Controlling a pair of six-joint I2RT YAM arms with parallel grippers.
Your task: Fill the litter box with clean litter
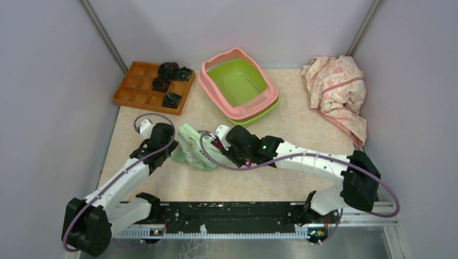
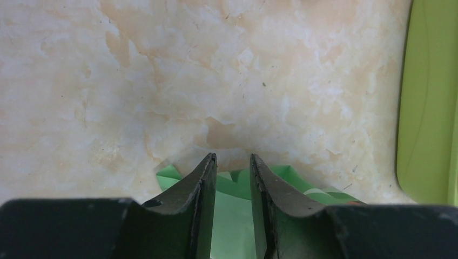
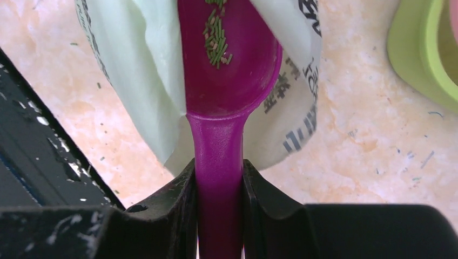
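Observation:
A pale green litter bag (image 1: pixel 192 148) lies open near the table's middle. My right gripper is shut on the handle of a magenta scoop (image 3: pixel 224 81), whose bowl holds some small green pellets and sits within the bag's mouth. My left gripper is at the bag's left side, its fingers slightly apart, with green bag material (image 2: pixel 229 221) behind them; whether they hold any of it is unclear. Behind the bag stands the litter box, a pink rim (image 1: pixel 213 91) over a green base (image 1: pixel 237 81), the base looking empty in the top view.
A wooden compartment tray (image 1: pixel 129 89) with several dark crumpled bundles is at the back left. A crumpled pink patterned cloth (image 1: pixel 335 91) lies at the back right. Bare table lies right of the bag and at the front.

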